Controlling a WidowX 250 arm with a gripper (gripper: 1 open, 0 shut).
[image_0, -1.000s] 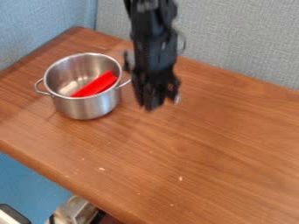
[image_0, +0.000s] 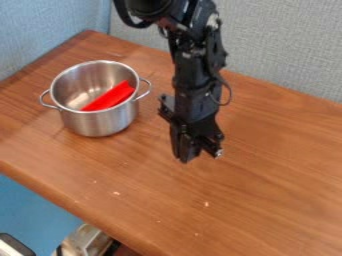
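Observation:
My black gripper (image_0: 197, 137) hangs in the centre of the camera view, low over the wooden table (image_0: 254, 190), to the right of a steel pot (image_0: 96, 120) with two handles. Its fingers point down, and I see nothing held between them; how wide they stand is unclear. In the pot lies a long red object (image_0: 110, 97).
The table is bare to the right and in front of the gripper. A grey padded wall (image_0: 281, 45) runs along the back. Beyond the table's left front edge is a blue surface (image_0: 27, 205) with a metallic object at the bottom.
The arm has moved slightly right from near the pot and sharpened from a blur. The pot and red object stay in place.

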